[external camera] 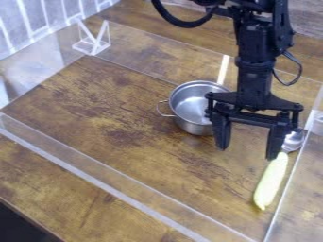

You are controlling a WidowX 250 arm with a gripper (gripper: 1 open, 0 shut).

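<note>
My black gripper (248, 142) hangs open at the right of the table, its two fingers apart with nothing seen between them. It is just right of a steel pot (188, 106) with side handles, partly in front of it. A long pale yellow-green object (270, 181) lies below and right of the gripper. A silver spoon-like item (292, 142) beside it is partly hidden by the gripper.
A clear low barrier (113, 180) edges the wooden table (94, 113), with a small clear bracket (93, 40) at the back left. A pale stick shows behind the pot. The left and middle of the table are clear.
</note>
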